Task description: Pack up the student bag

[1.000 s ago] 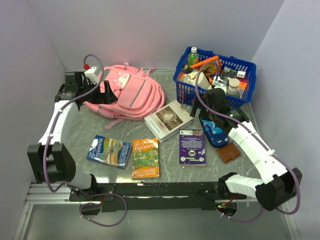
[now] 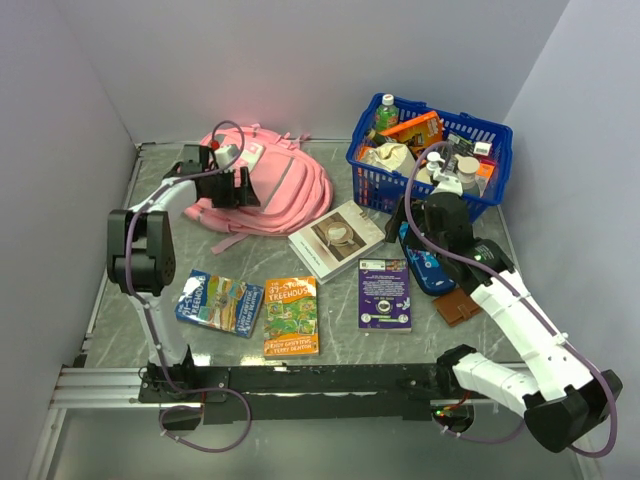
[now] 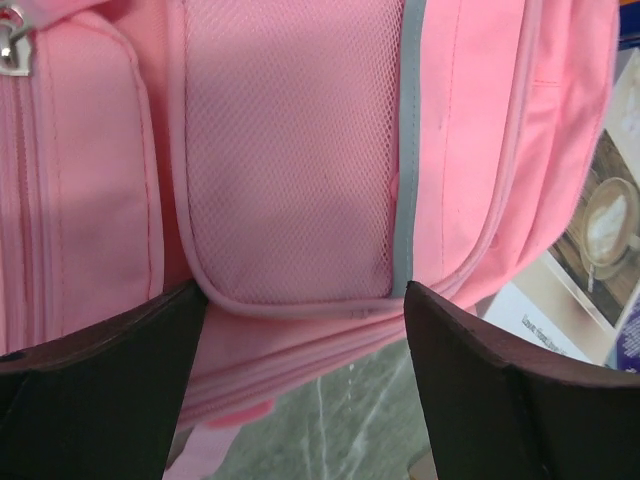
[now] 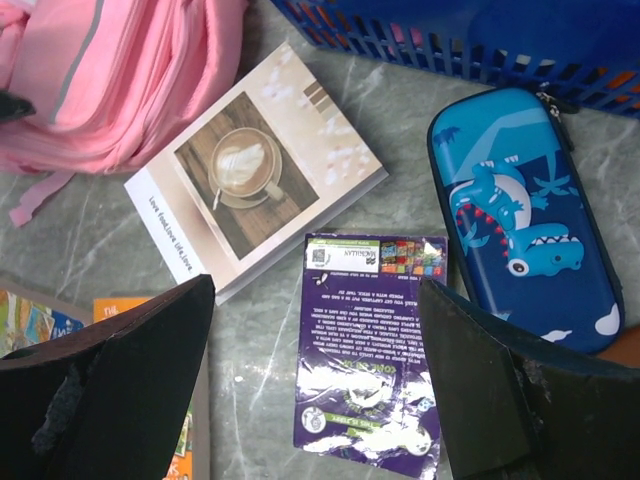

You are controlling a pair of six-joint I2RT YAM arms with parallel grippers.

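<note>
The pink bag (image 2: 300, 190) lies on its back at the rear left of the table. Low over its near left part is my left gripper (image 2: 246, 190), fingers apart; in the left wrist view pink fabric (image 3: 290, 150) fills the space ahead of its fingers, and whether they touch it I cannot tell. My right gripper (image 2: 405, 215) is open above the table by the basket, nothing between its fingers. In the right wrist view a blue dinosaur pencil case (image 4: 525, 220), a purple book (image 4: 370, 350) and a coffee-cup book (image 4: 250, 170) lie below it.
A full blue basket (image 2: 375, 185) stands at the back right, holding a bottle, boxes and jars. Two Treehouse books, one blue (image 2: 220, 303) and one orange (image 2: 291, 316), lie at the front left. A brown wallet (image 2: 458, 307) sits by the pencil case. Bare table shows between the books.
My left gripper has moved well down, and also toward the back and a little right, over the bag; the bag's near left side has shifted a little. The right arm has swung slightly to the right.
</note>
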